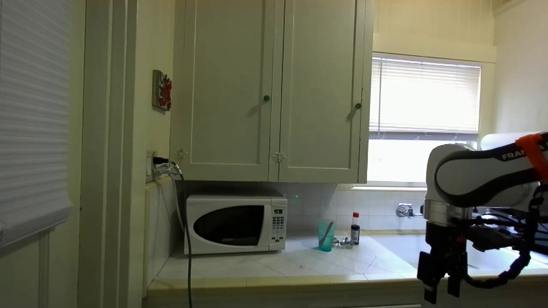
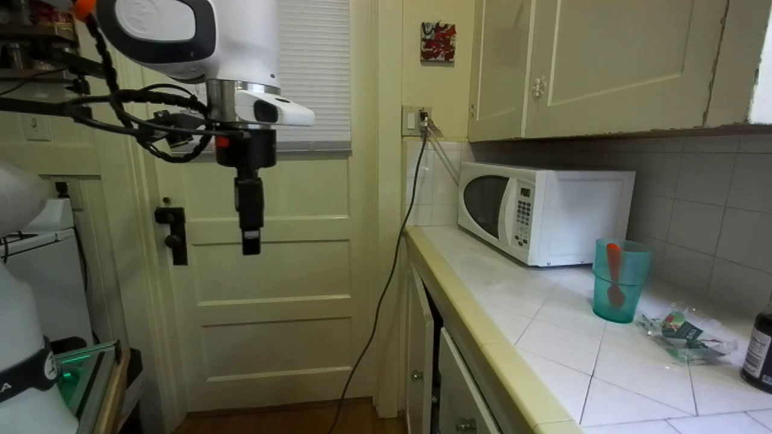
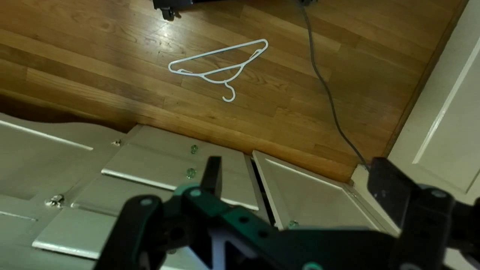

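Observation:
My gripper (image 1: 442, 291) points straight down in front of the counter, apart from everything on it. In the wrist view its two black fingers (image 3: 214, 176) stand wide apart, open, with no object between them. From the side, in exterior view 2, one finger hides the other. A teal cup (image 2: 620, 289) with an orange-red utensil inside stands upright on the tiled counter. To its left in exterior view 1 is a white microwave (image 1: 277, 236), its door shut. Crumpled clear packaging (image 2: 687, 334) lies beside the cup, and a dark bottle (image 1: 355, 231) with a red cap stands close by.
The counter's yellow edge (image 2: 474, 318) and cabinet doors and drawers, some ajar, lie below. A black cable (image 2: 396, 267) hangs from the wall outlet to the floor. A white hanger (image 3: 218, 67) lies on the wood floor. Counter space in front of the microwave is clear.

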